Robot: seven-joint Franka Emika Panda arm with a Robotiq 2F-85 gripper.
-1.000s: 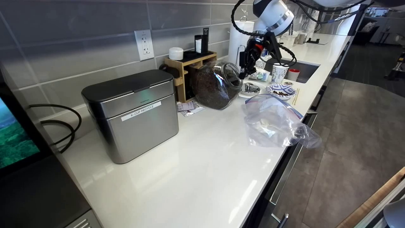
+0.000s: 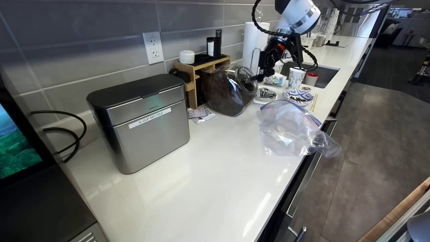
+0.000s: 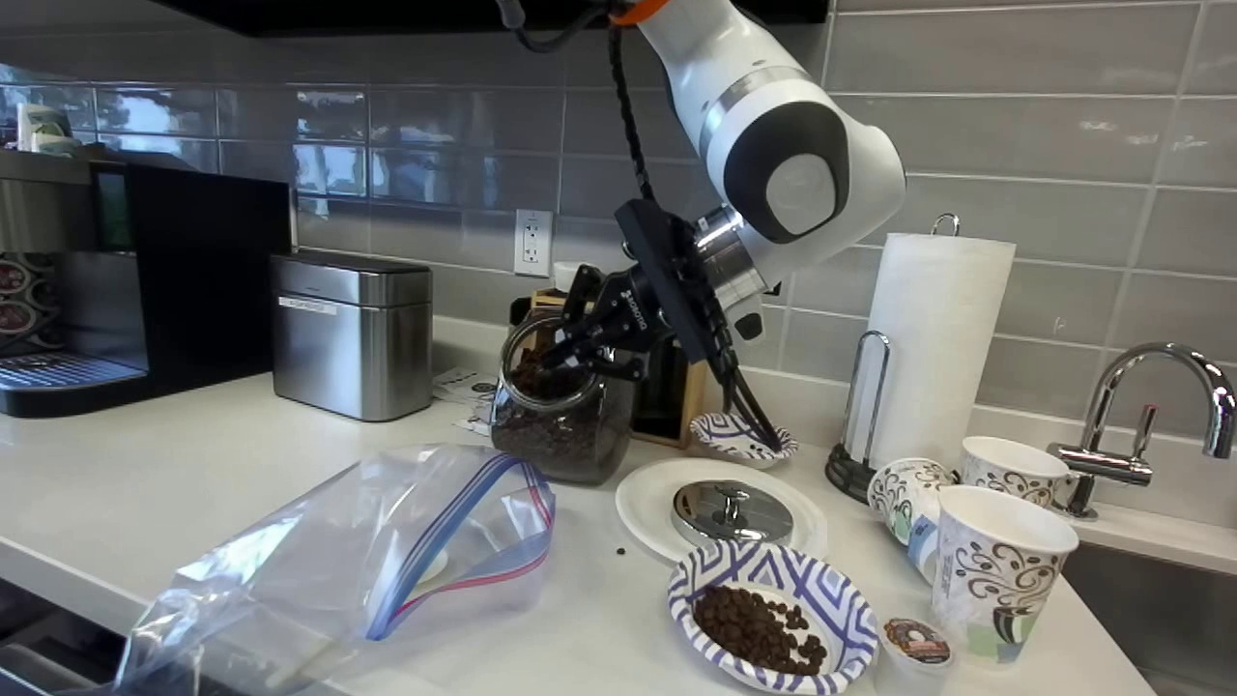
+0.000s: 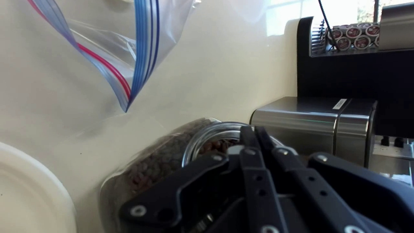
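A clear glass jar (image 3: 554, 431) of dark coffee beans stands tilted on the counter, its round mouth facing my arm. My gripper (image 3: 562, 354) reaches into that mouth from the right. In the wrist view the two fingers (image 4: 248, 149) lie nearly side by side, shut, over the jar's rim (image 4: 194, 141); what may be between them cannot be made out. A small pale grey piece (image 4: 234, 149) shows beside the fingers, its nature unclear. Beans lie in a blue-patterned paper bowl (image 3: 754, 626) at the front. An open zip bag (image 3: 348, 557) rests left of it.
A white plate with a metal lid (image 3: 733, 510) sits right of the jar. Paper cups (image 3: 997, 568) and a paper towel roll (image 3: 939, 348) stand farther right. Behind the jar is a wooden organizer (image 2: 197, 88); a steel K-cup bin (image 2: 149, 129) stands to one side.
In exterior view 1 the arm's wrist has shifted slightly right and tilted, and the gripper now points more into the jar's mouth. Jar and bag look unmoved.
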